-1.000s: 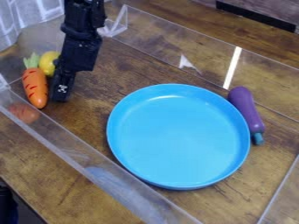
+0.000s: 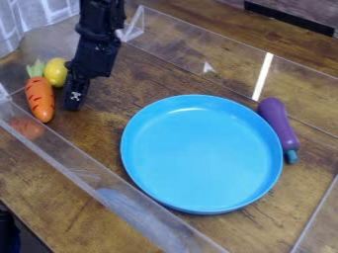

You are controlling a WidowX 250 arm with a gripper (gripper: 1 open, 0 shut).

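The black gripper (image 2: 77, 87) reaches down to the table at the upper left, just right of a carrot (image 2: 40, 99) and a yellow lemon-like object (image 2: 55, 71). Its fingertips are dark and small, and I cannot see clearly whether anything is between them. The carrot lies lengthwise with its green top toward the back, touching or very near the yellow object.
A large blue plate (image 2: 201, 153) fills the middle right. A purple eggplant (image 2: 275, 126) lies to its right. Clear plastic walls border the work area at left, front and right. Bare wood (image 2: 172, 69) lies behind the plate.
The gripper and arm have shifted very slightly near the yellow object; the objects look almost unmoved.
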